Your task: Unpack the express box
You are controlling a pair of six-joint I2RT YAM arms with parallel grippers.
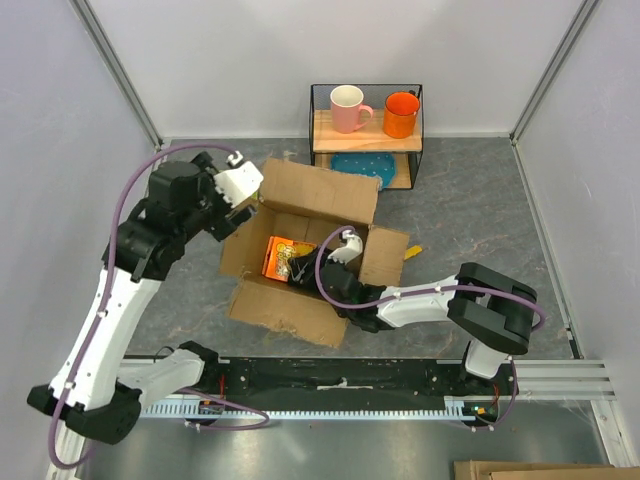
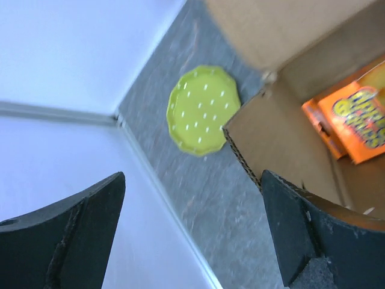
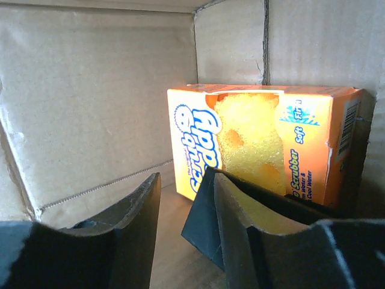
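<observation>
The cardboard box stands with its flaps spread in mid-floor. Inside, an orange sponge box leans near the cardboard wall, its printed face showing. A dark, flat-edged item lies before it, against my right gripper's right-hand finger and reaching partly into the gap. That gripper is down inside the box, part open, with space left of the dark item. My left gripper is open above the box's left side, a cardboard flap close by its right-hand finger; contact cannot be told.
A green dotted plate lies on the floor left of the box. Behind stands a shelf with a pink mug, an orange mug and a blue plate. A yellow item lies right of the box. Floor at right is otherwise clear.
</observation>
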